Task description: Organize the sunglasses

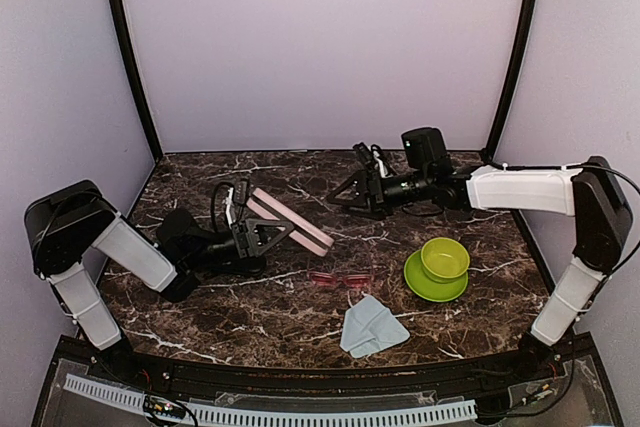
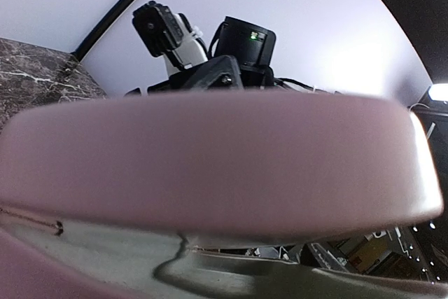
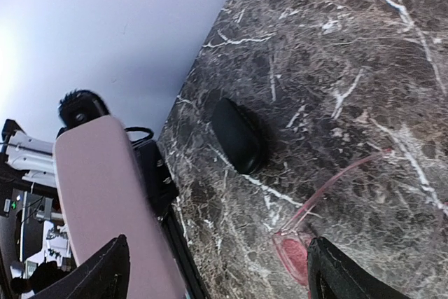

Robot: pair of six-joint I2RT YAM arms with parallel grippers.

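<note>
A pink glasses case (image 1: 300, 227) is held aloft by my left gripper (image 1: 255, 232), shut on it at the centre-left of the top view; the case (image 2: 217, 159) fills the left wrist view, hiding the fingers, with a pale interior below. Pink sunglasses (image 1: 340, 278) lie on the table below and right of the case, also in the right wrist view (image 3: 294, 250). My right gripper (image 1: 360, 197) hangs right of the case, apart from it; its fingertips at the bottom of the right wrist view stand apart, with the sunglasses seen beneath.
A green bowl on a green plate (image 1: 434, 290) sits at the right, a pale blue cloth (image 1: 373, 327) at the front centre. A dark oblong object (image 3: 238, 134) lies on the marble table. The back and left front of the table show clear room.
</note>
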